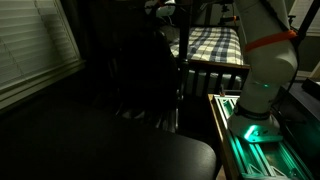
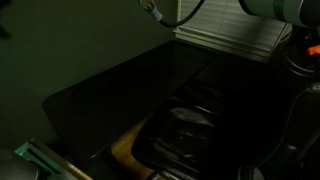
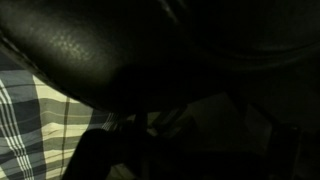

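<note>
My gripper shows as two dark finger shapes low in the wrist view, set wide apart, so it looks open. Nothing can be made out between them, though the view is very dim. Black, leather-like padding [image 3: 85, 50] with a seam fills the upper part of that view, close to the camera. It seems to belong to the black chair [image 2: 182, 135] beside the table. At the upper edge of exterior view 2, a cable and a small pale part of the arm's end [image 2: 148, 8] appear; the fingertips are not clear there.
A dark table [image 1: 110, 145] with a bare top stretches across the front. Behind the chair lies a plaid cloth [image 1: 215, 45], also visible in the wrist view. Blinds [image 1: 35, 40] cover a window. The arm's base [image 1: 252, 125] stands at the right.
</note>
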